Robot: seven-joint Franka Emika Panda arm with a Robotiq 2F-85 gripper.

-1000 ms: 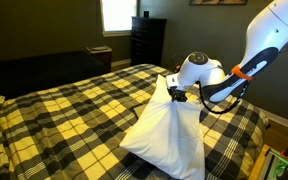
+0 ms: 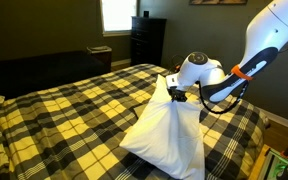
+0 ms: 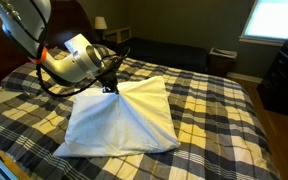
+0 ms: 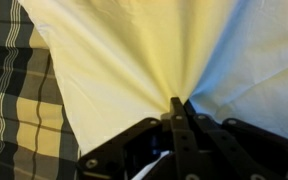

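A white cloth [image 2: 167, 133] is gathered to a peak at my gripper [image 2: 174, 92], its lower part spreading over the plaid bedspread. In exterior view 2 the same cloth [image 3: 119, 125] fans down and outward from the gripper [image 3: 110, 90]. The wrist view shows folds of the cloth [image 4: 134, 50] converging on the gripper, whose fingertips are together with the pinched fabric between them. Light from behind tints part of the cloth yellowish. How much fabric lies inside the fingers is hidden.
The plaid bedspread [image 2: 69, 130] covers the bed, with wide free room left of the cloth in exterior view 1. A dark headboard [image 2: 49, 75] runs along the left. A dark dresser [image 2: 147, 40] stands at the back.
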